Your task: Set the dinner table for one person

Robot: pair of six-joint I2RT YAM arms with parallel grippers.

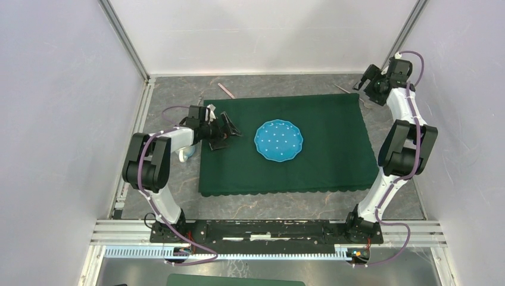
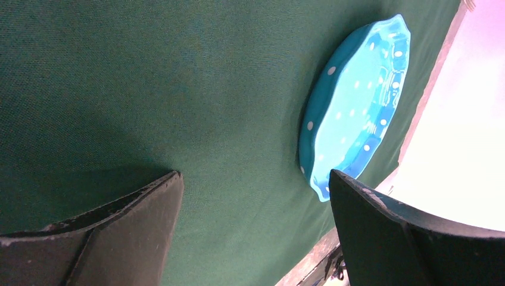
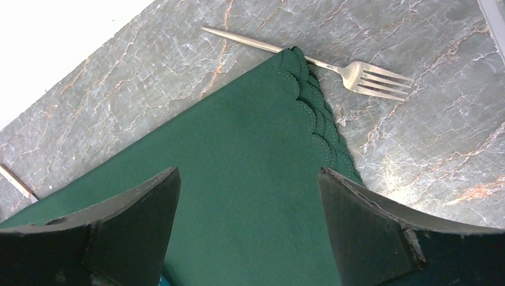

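A dark green cloth (image 1: pixel 333 143) lies spread over the grey marbled table. On it, left of centre, rests a blue scalloped plate (image 1: pixel 279 140) with white dots. My left gripper (image 1: pixel 231 138) is open, low at the cloth's left part; its fingers (image 2: pixel 128 229) hold nothing, and the plate (image 2: pixel 348 101) is to their right. My right gripper (image 1: pixel 366 94) stands open beyond the cloth's back right corner. In the right wrist view, a silver fork (image 3: pixel 360 77) lies partly under that corner, its tines on bare table.
A pale pinkish thin piece (image 1: pixel 226 90) pokes out behind the cloth's back edge. A light cup (image 1: pixel 186 153) is partly hidden beneath the left arm. White walls close in the back and sides. The cloth's right half is clear.
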